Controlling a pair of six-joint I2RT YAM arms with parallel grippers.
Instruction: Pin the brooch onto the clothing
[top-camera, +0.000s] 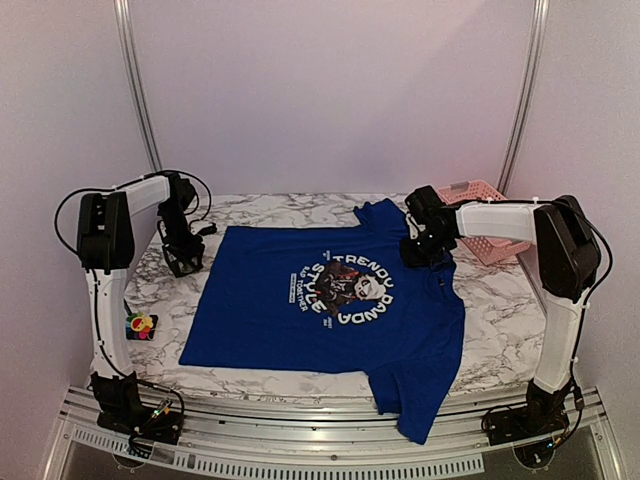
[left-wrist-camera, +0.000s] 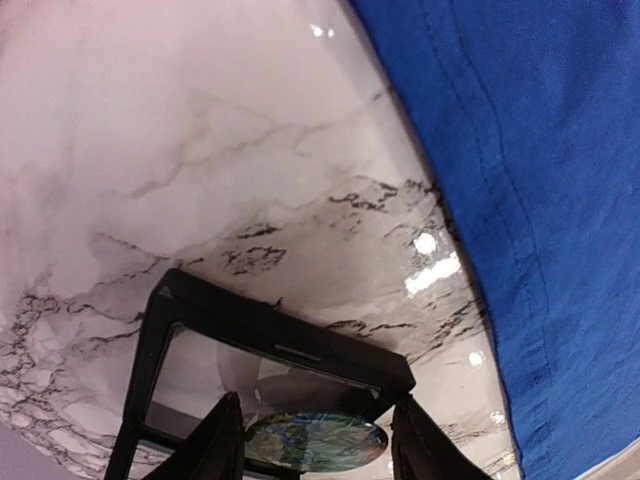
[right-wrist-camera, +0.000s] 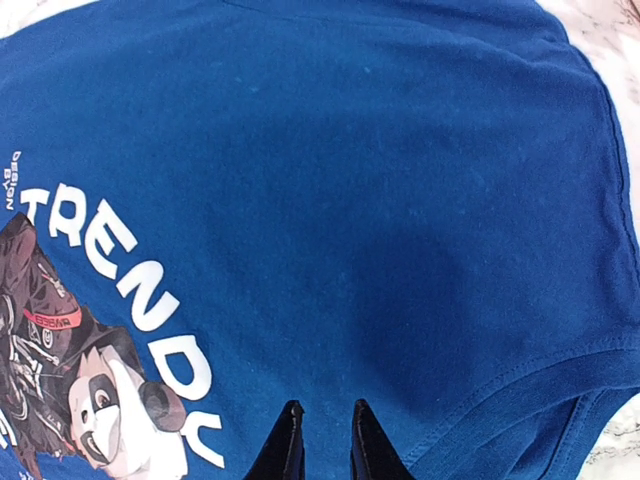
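A blue T-shirt (top-camera: 260, 300) with a "Trendy Panda" print lies flat on the marble table. My left gripper is over a black-framed holder (left-wrist-camera: 280, 330) left of the shirt, its fingers apart on either side of an oval, shiny dark-green piece (left-wrist-camera: 315, 440), apparently the brooch; whether they touch it I cannot tell. My right gripper is part open above the shirt's upper right, near the collar (right-wrist-camera: 540, 365), with nothing visible between its fingers.
A pink basket (top-camera: 490, 245) stands at the back right behind my right arm. A small colourful item (top-camera: 140, 325) lies at the left. Marble table (top-camera: 500, 350) is bare around the shirt except for the black-framed holder, the basket and the colourful item.
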